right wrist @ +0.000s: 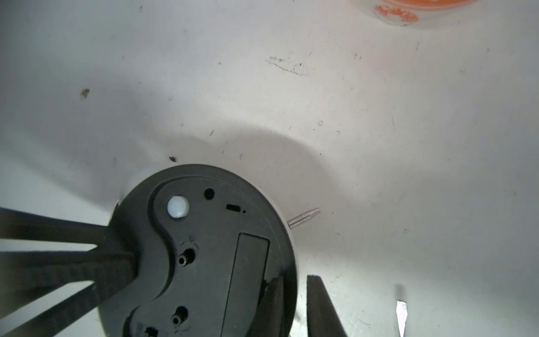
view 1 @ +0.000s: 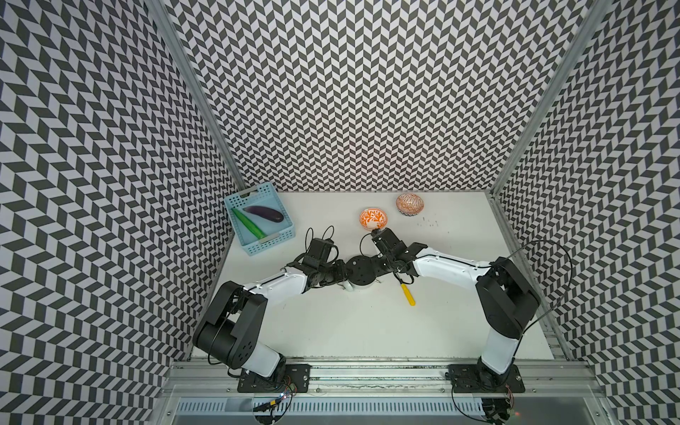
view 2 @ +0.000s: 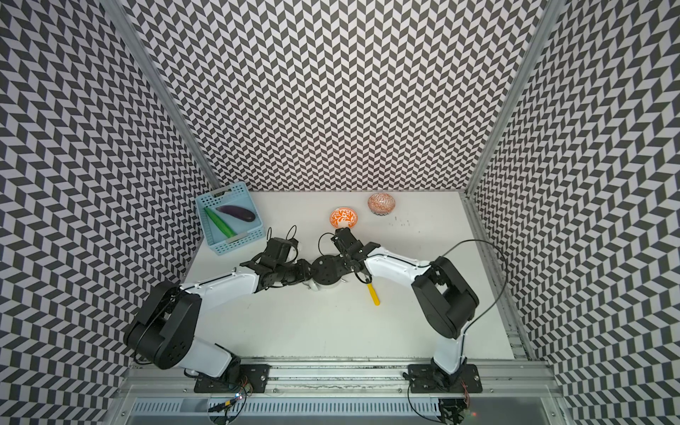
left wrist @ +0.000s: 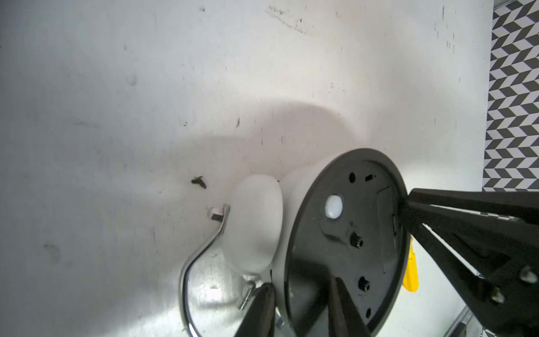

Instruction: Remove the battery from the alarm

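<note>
The alarm clock (view 1: pixel 360 270) lies with its black back facing up and its bells and metal handle toward my left side. A rectangular battery cover (right wrist: pixel 245 280) and a white knob (right wrist: pixel 178 206) show on that back. My left gripper is shut on the clock's body at the rim. At the cover's outer edge is my right gripper, its fingers slightly apart at the rim; whether they hold anything cannot be told.
A blue basket (view 1: pixel 258 244) with vegetables stands back left. Two patterned bowls (view 1: pixel 372 218) sit behind the clock. A yellow-handled tool (view 1: pixel 408 294) lies to its right. The front table is clear.
</note>
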